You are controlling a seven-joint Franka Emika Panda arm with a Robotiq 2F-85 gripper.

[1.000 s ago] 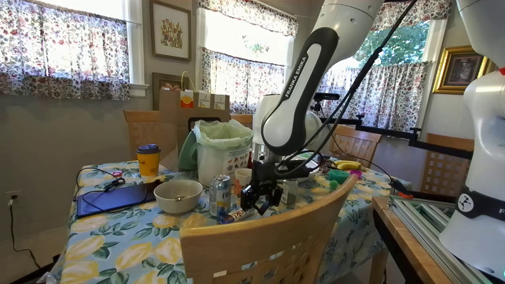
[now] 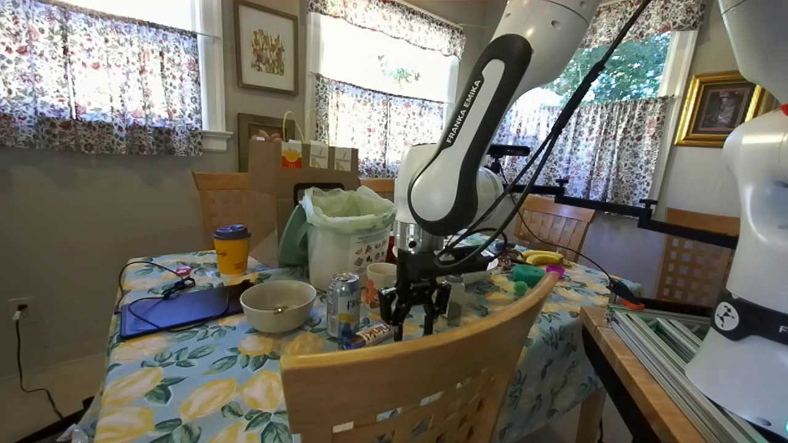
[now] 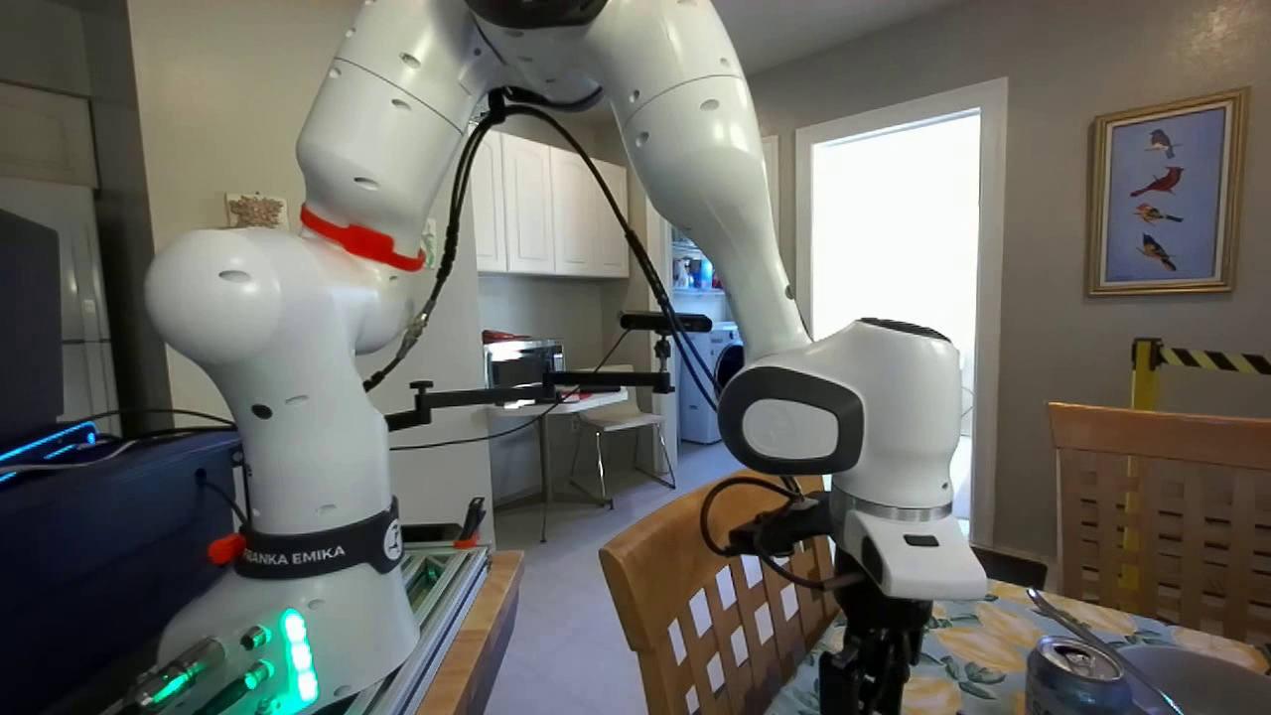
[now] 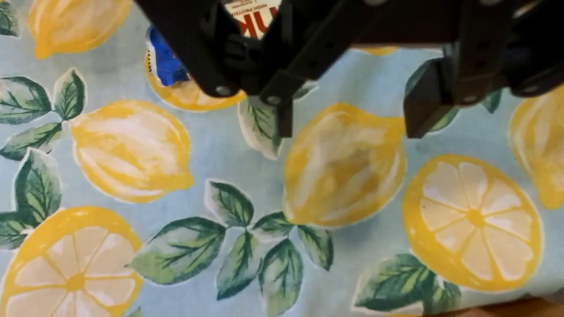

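My gripper point(image 2: 414, 333) points down just above the lemon-print tablecloth, its two fingers parted. In the wrist view the gripper has a clear gap between its fingertips, with only cloth visible through it. A wrapped bar point(image 2: 369, 336), blue at one end and white with red lettering, lies on the table immediately left of the gripper. The wrist view shows its blue end point(image 4: 166, 58) and printed side point(image 4: 251, 18) partly hidden behind the left finger. Only the upper part of the gripper shows at the bottom of exterior view 2.
Left of the bar stands a can point(image 2: 343, 305), then a bowl point(image 2: 277, 306) holding a utensil. Behind are a mug point(image 2: 380, 279) and a lined bin point(image 2: 347, 255). A wooden chair back point(image 2: 414, 369) rises at the near table edge. Bananas point(image 2: 543, 258) lie far right.
The fingers have spread apart from a nearer-shut shape, their tips now hanging lower. My arm has shifted very slightly right; the bar looks unmoved.
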